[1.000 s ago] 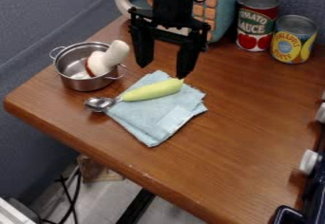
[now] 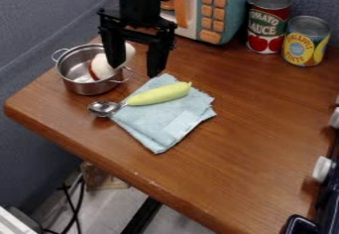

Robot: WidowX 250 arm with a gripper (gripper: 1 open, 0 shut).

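My black gripper (image 2: 135, 50) hangs over the back left of the table, beside and above a steel pot (image 2: 70, 70), its fingers spread apart. A white object (image 2: 102, 64) sits in the pot behind my left finger; its full shape is partly hidden. A pale yellow corn-like vegetable (image 2: 161, 93) lies on a light blue cloth (image 2: 166, 129), with a metal spoon (image 2: 105, 108) at the cloth's left.
A teal toy appliance (image 2: 228, 18) stands at the back, with a tomato sauce can (image 2: 267, 25) and a yellow can (image 2: 304, 43) to its right. The wooden table (image 2: 252, 149) is clear at right. A dark object with white knobs lines the right edge.
My gripper has moved left and slightly down toward the pot, covering more of the white object. The cloth, vegetable and spoon have not moved.
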